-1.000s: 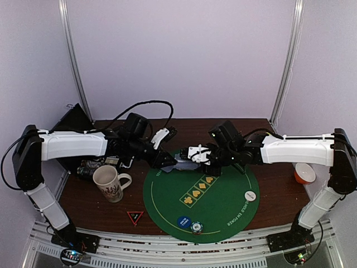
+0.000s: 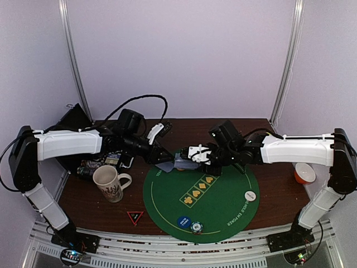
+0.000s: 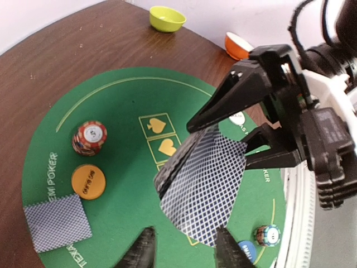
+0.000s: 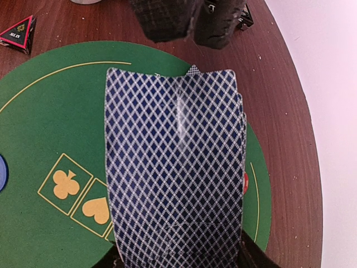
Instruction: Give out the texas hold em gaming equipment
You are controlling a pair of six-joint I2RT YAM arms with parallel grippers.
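Observation:
A deck of cards with a blue-and-white lattice back [image 4: 175, 151] is clasped in my right gripper, tilted above the mat. My left gripper stands part open, with nothing visible between its fingers. One card [image 3: 58, 223] rests face down at the mat's edge, by the lettering; in the top view this card [image 2: 165, 166] shows just under the left fingertips. The green poker mat [image 2: 162, 201] bears a blue chip [image 2: 184, 222], a patterned chip stack [image 2: 196, 227], a white button [image 2: 250, 196], an orange button [image 3: 88, 181] and a red chip stack [image 3: 89, 138].
A mug [image 2: 110, 184] stands left of the mat, with a red-edged triangle [image 2: 135, 216] in front of it. An orange-and-white bowl [image 2: 304, 173] and a yellow-green bowl [image 3: 167, 19] sit off the mat. Both grippers are close together over the mat's back left part.
My left gripper has drawn back to the left, away from the deck, and the card beneath it shows more clearly. The right gripper with the deck has stayed in place.

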